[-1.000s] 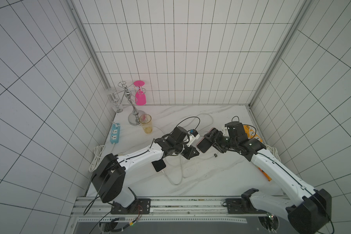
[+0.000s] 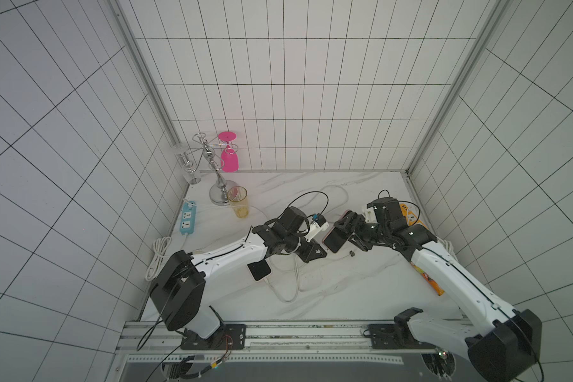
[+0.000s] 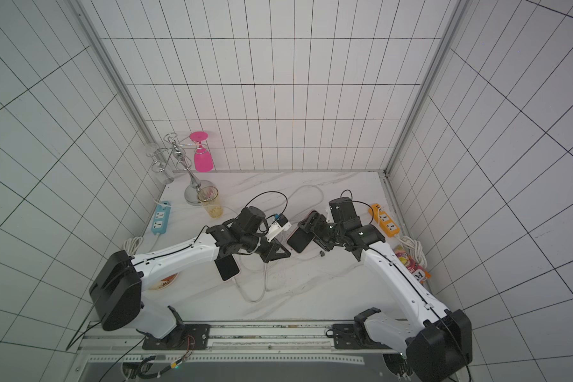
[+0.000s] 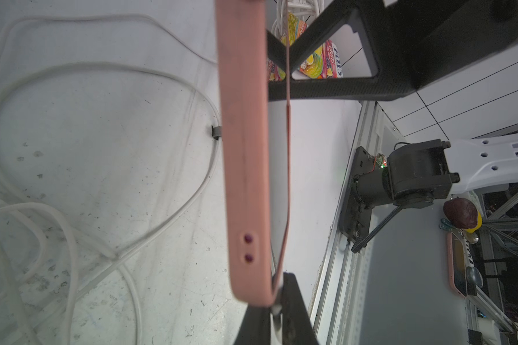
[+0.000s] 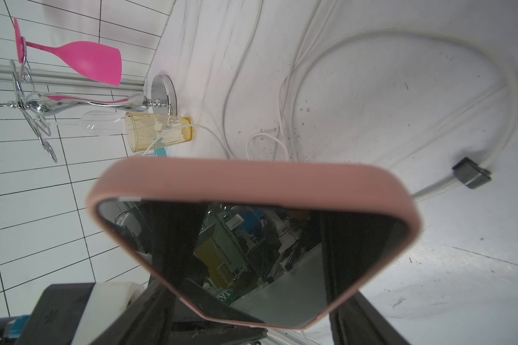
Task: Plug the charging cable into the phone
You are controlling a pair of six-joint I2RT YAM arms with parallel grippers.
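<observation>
A phone in a pink case [image 5: 253,178], screen dark and glossy, hangs above the table between both arms. My right gripper stands wide open around it, a finger [image 5: 356,322] by each side; whether they press on it cannot be told. Seen edge-on in the left wrist view, the phone's case [image 4: 247,172] has its lower end right at my left gripper. That gripper is shut on a pale, thin piece that looks like the charging cable's end [image 4: 277,330]. Whether the plug sits in the port is hidden.
A second dark phone [image 2: 259,270] lies on the table with a white cable. Loose cable loops and a small black clip [image 5: 472,172] lie beneath. A yellow glass [image 2: 238,202], metal stand, and blue power strip [image 2: 187,217] are at left; a snack packet lies at right.
The right gripper and the phone have shifted slightly toward the front right. My left gripper has moved a little to the right and down in the view.
</observation>
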